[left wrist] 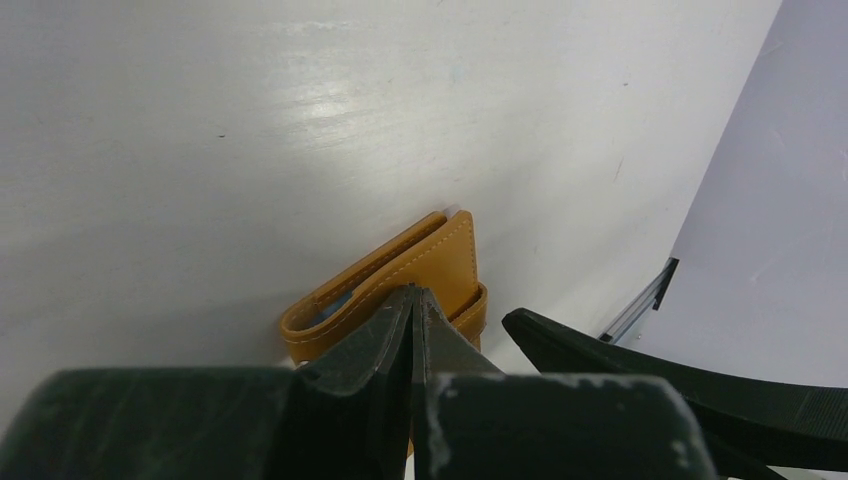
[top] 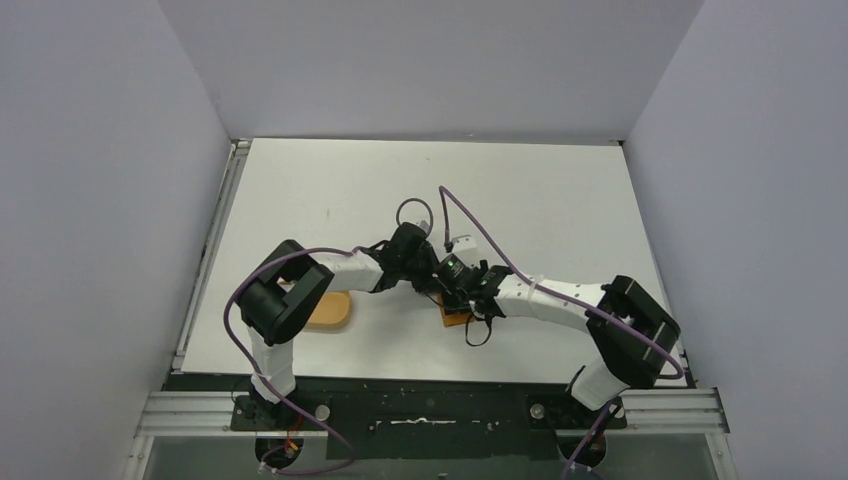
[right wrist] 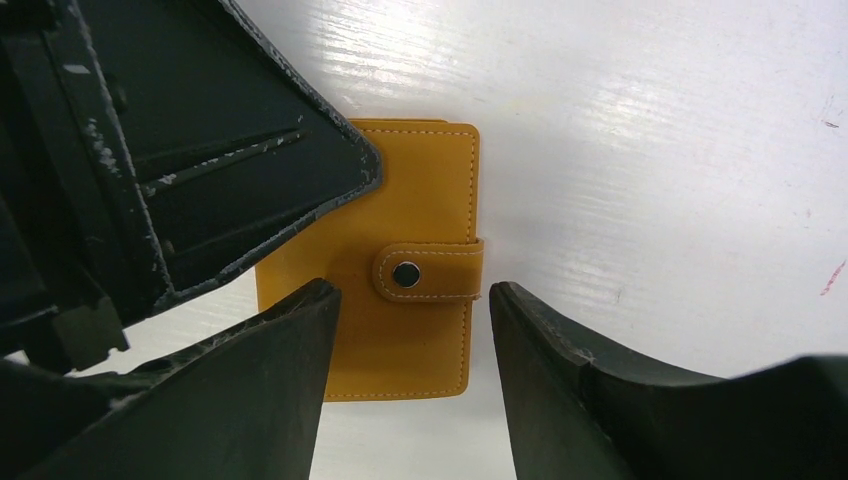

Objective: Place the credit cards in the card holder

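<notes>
The orange-brown leather card holder [right wrist: 420,345] lies on the table, its strap with a dark snap facing up in the right wrist view. In the left wrist view the holder [left wrist: 440,265] shows a gap along its edge, with something bluish inside. My left gripper is shut and rests at the holder's near side; nothing else shows between its fingers. The right gripper is part open over the strap, one fingertip on either side of it and nothing clearly gripped. From above, both grippers hide most of the holder [top: 456,318]. I see no loose card.
A tan tray-like item [top: 330,310] lies at the left of the table, partly under the left arm. The two grippers stand very close together at the holder. The back and right of the white table [top: 540,200] are clear.
</notes>
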